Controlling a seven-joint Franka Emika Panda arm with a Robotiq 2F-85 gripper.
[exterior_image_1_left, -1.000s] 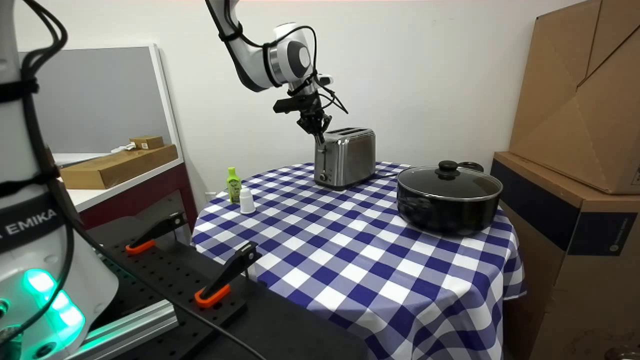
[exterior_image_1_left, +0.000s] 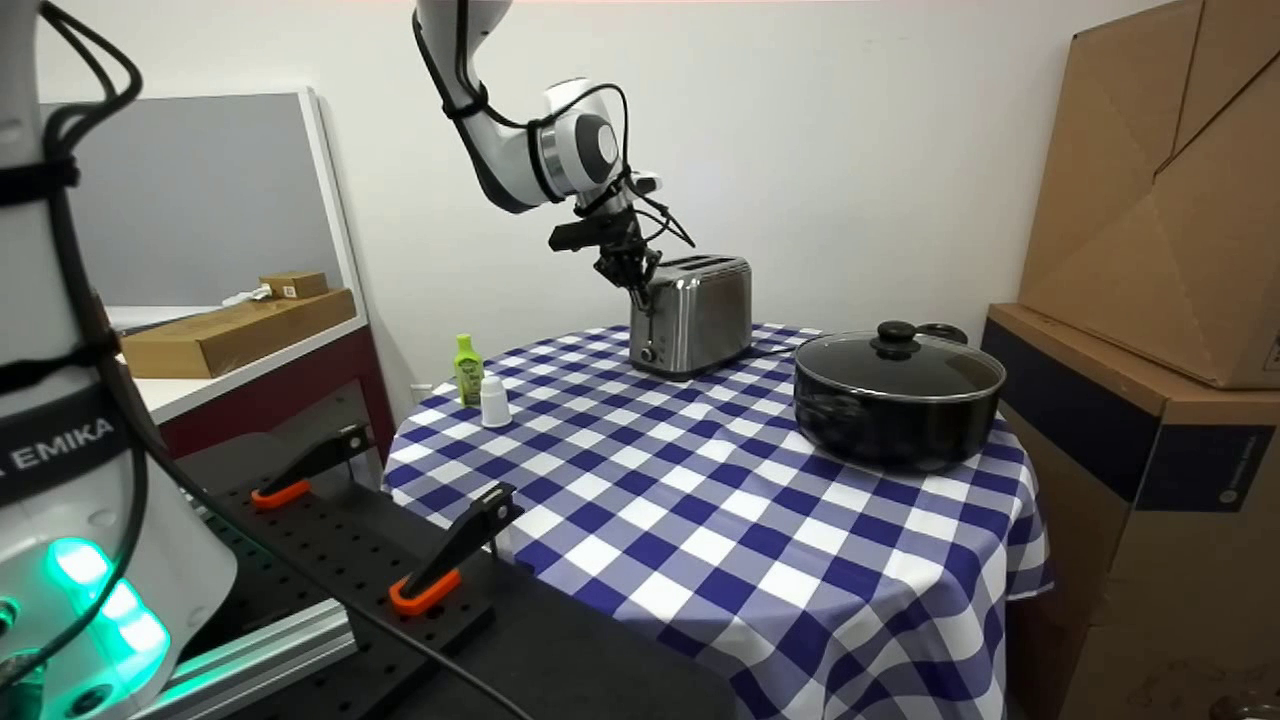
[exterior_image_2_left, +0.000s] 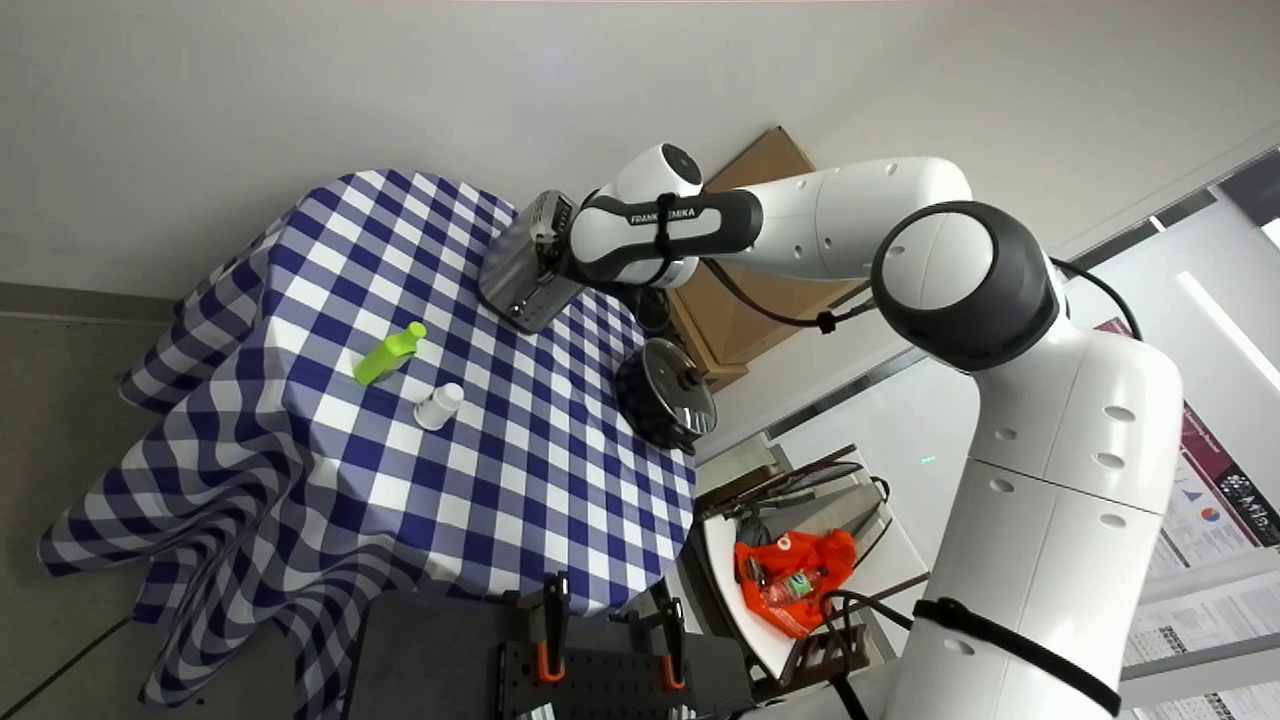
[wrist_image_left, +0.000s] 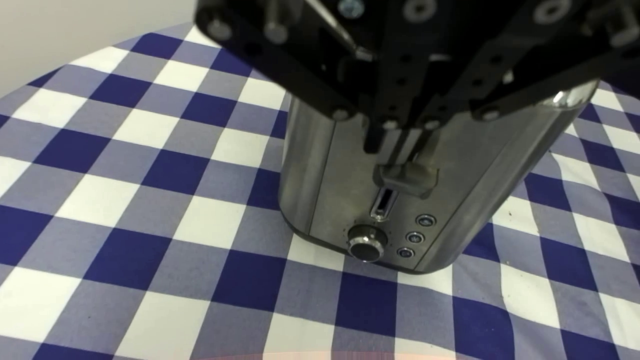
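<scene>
A brushed-metal toaster (exterior_image_1_left: 708, 318) stands upright at the back of the table. Its control end, seen in the wrist view, has a lever (wrist_image_left: 414, 180) on a vertical slot, a round knob (wrist_image_left: 366, 243) and three small buttons (wrist_image_left: 415, 237). My gripper is shut and points down at that end, its fingertips right at the lever's top; they seem to touch it. Nothing shows gripped between the fingers. The slot's upper part is hidden behind the gripper, and in exterior view 2 the arm covers the gripper.
A lidded black pot (exterior_image_1_left: 897, 402) sits at the table's right. Toward the left stand a green bottle (exterior_image_1_left: 468, 370) and a white bottle (exterior_image_1_left: 494, 402). The middle of the checkered cloth (exterior_image_1_left: 648, 480) is free. Cardboard boxes (exterior_image_1_left: 1116, 480) rise beyond the right edge.
The arm and shut gripper have come down along the toaster's control end, by a short distance. The toaster, pot and bottles stand where they were.
</scene>
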